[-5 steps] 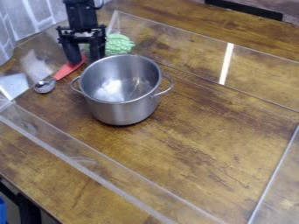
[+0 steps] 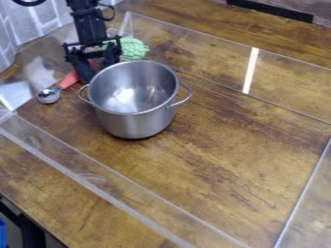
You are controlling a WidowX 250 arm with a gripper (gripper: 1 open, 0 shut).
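The black gripper is low at the upper left, just behind a large steel pot with two side handles. Its fingers are partly hidden and too dark to read as open or shut. A red-handled item lies under and left of the gripper, beside a small steel spoon or ladle head. A light green crumpled item sits right of the gripper, behind the pot.
The wooden table is clear across the right and front. Clear strips or panels run along the table's edges, and a pale, shiny area lies at the far left.
The gripper has moved down and slightly left, toward the space behind the pot's left side. The pot and the other items look unmoved.
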